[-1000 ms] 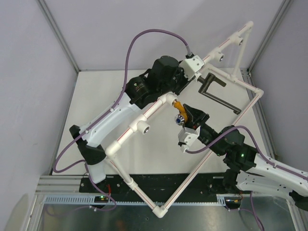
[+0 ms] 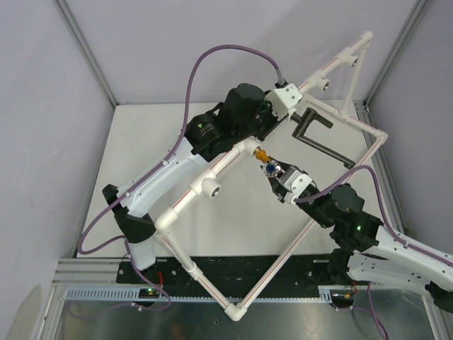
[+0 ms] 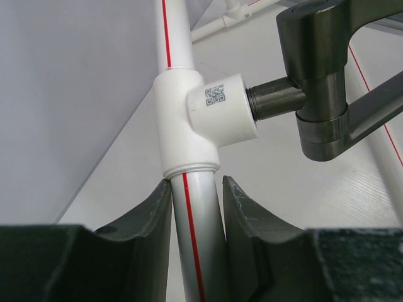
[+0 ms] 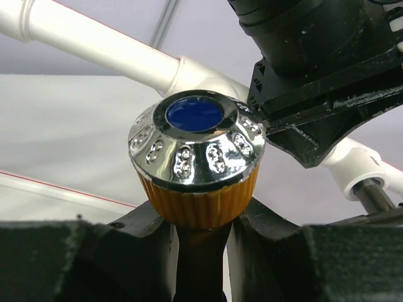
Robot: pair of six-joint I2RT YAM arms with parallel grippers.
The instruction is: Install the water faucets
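An orange faucet [image 2: 262, 155] with chrome cap [image 4: 197, 150] and blue centre sits at a white tee on the near pipe run; my right gripper [image 2: 276, 171] is shut on it. My left gripper [image 2: 265, 120] is round the white pipe just below another tee [image 3: 184, 123]; how far its fingers are closed is hard to tell. A dark grey faucet [image 3: 322, 110] is fitted in that tee, its long spout running to the right.
The white pipe frame [image 2: 277, 263] spans the workspace, with further empty tees [image 2: 211, 187] along the upper run. A pale board [image 2: 134, 149] lies beneath it.
My right gripper has turned about the orange faucet, its wrist housing shifting up and rightward in the top view. The left arm has barely moved.
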